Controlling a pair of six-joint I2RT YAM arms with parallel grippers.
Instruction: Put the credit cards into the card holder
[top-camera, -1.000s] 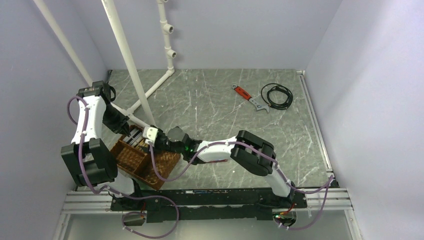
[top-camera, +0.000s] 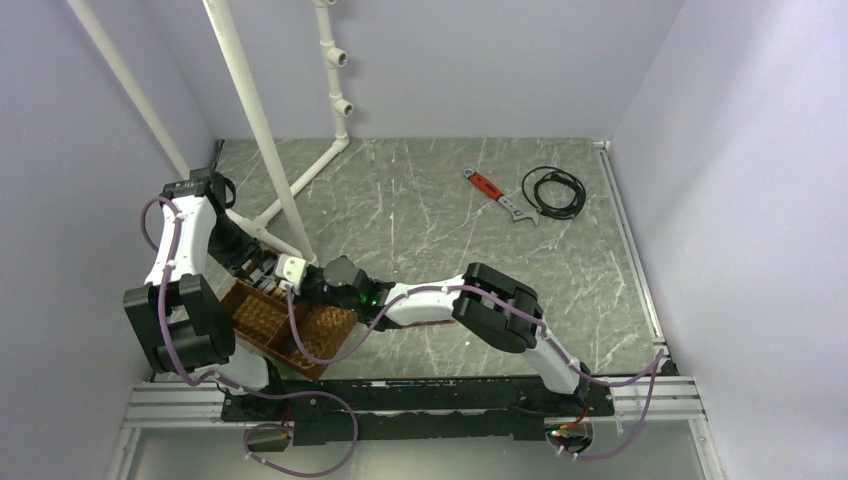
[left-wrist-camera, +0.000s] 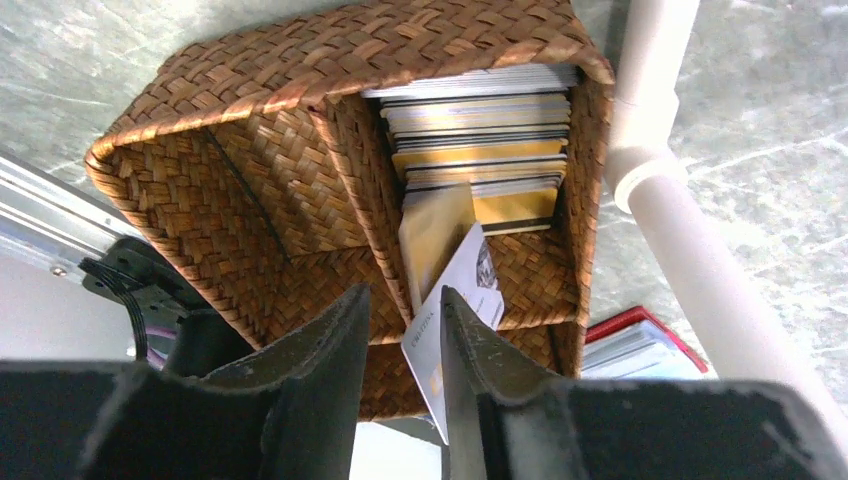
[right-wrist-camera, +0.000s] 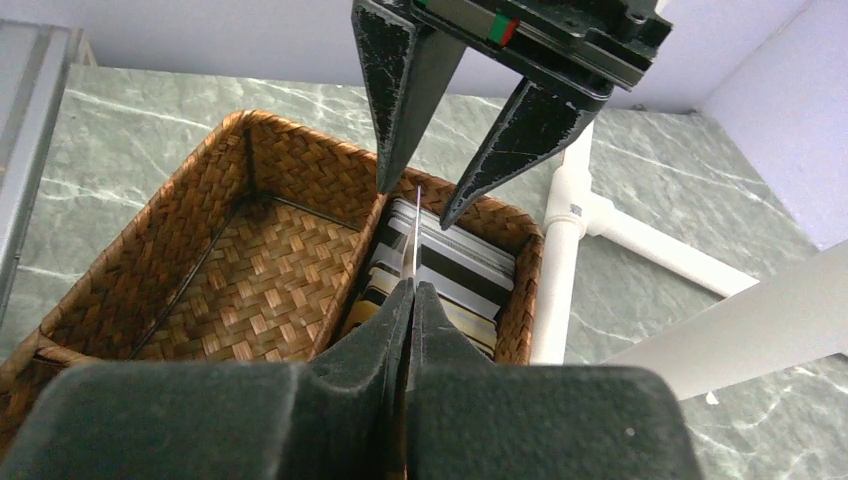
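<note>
A woven divided basket (top-camera: 250, 318) holds stacked cards (left-wrist-camera: 475, 110) in one compartment. A thin card (right-wrist-camera: 412, 240) stands up from it, edge-on in the right wrist view, above my right gripper, which is shut at its lower end. My left gripper is part open above that compartment, its fingers either side of the upright card in the right wrist view. In the left wrist view a white card (left-wrist-camera: 455, 290) and a yellowish one lean behind the fingertips.
A red object (left-wrist-camera: 640, 320) with cards lies outside the basket. White pipes (top-camera: 280, 170) run along the basket's side. A wrench (top-camera: 500, 195) and coiled cable (top-camera: 555, 192) lie at the back right of the table.
My right gripper has moved slightly left and up in the top view. My left gripper has shifted slightly down and right, toward the basket.
</note>
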